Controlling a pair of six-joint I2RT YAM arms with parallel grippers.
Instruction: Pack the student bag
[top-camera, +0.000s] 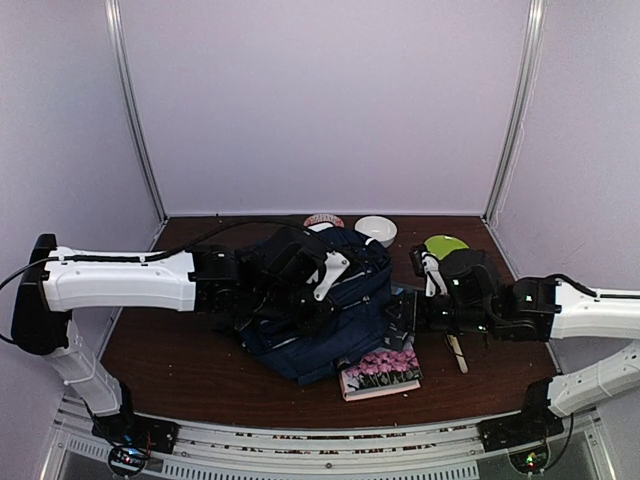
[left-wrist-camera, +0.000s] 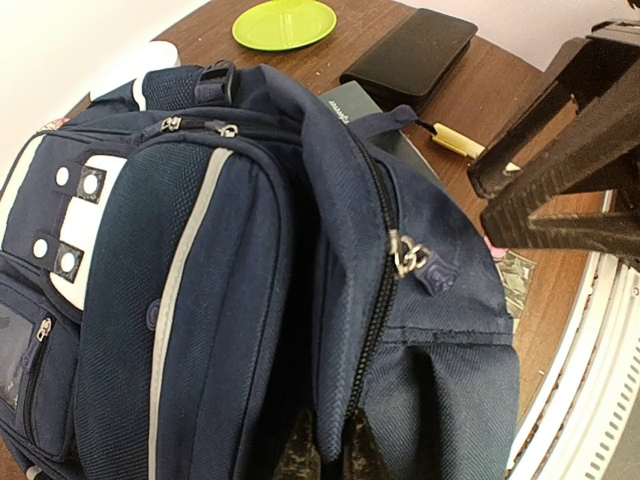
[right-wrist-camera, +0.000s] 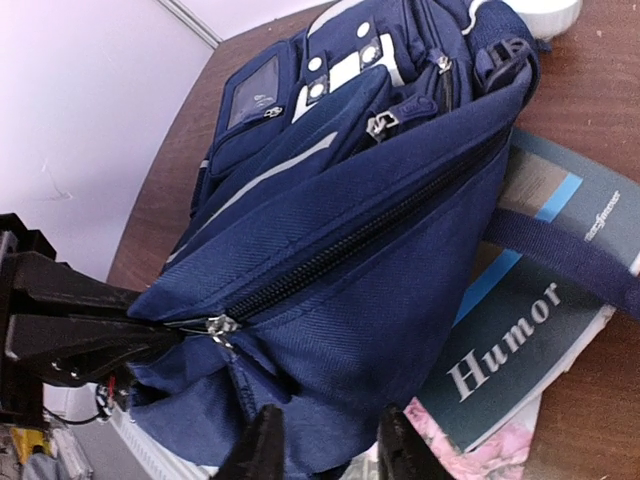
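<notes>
A navy backpack (top-camera: 330, 330) lies mid-table, zippered along its side. My left gripper is shut on the fabric edge by the zipper, seen also at the left of the right wrist view. My right gripper stands part open above the bag's side, apart from the zipper pull (right-wrist-camera: 255, 370). Beside and partly under the bag lie a grey Humor book (right-wrist-camera: 520, 360) and a book with pink flowers (top-camera: 380, 375).
A white bowl (top-camera: 376, 229) stands behind the bag, a green plate (left-wrist-camera: 284, 22) at the back right, with a black case (left-wrist-camera: 410, 55) near it. A pale long item (top-camera: 458, 355) lies to the right.
</notes>
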